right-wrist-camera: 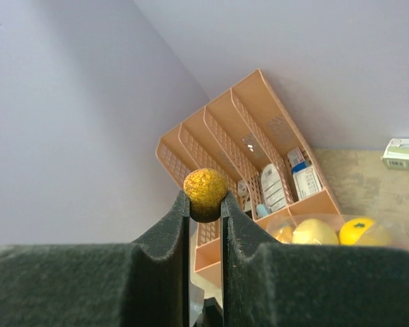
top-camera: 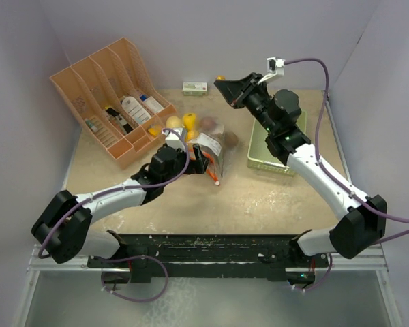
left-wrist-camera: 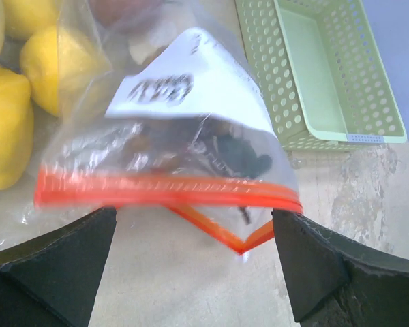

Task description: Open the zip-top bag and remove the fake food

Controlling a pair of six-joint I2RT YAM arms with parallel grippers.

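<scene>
The zip top bag (left-wrist-camera: 191,82) with an orange zipper lies in the middle of the table beside yellow fake peppers and fruit (left-wrist-camera: 7,129), partly under clear plastic. My left gripper is open just in front of the bag's zipper edge, fingers either side of it. My right gripper is raised high at the back right, above the green basket, shut on a small mottled yellow-orange fake food piece (right-wrist-camera: 205,185) held at its fingertips.
A green basket (left-wrist-camera: 307,68) stands to the right of the bag. An orange slotted organizer (top-camera: 78,82) with bottles is at the back left, and a small box (top-camera: 194,88) at the back wall. The front of the table is clear.
</scene>
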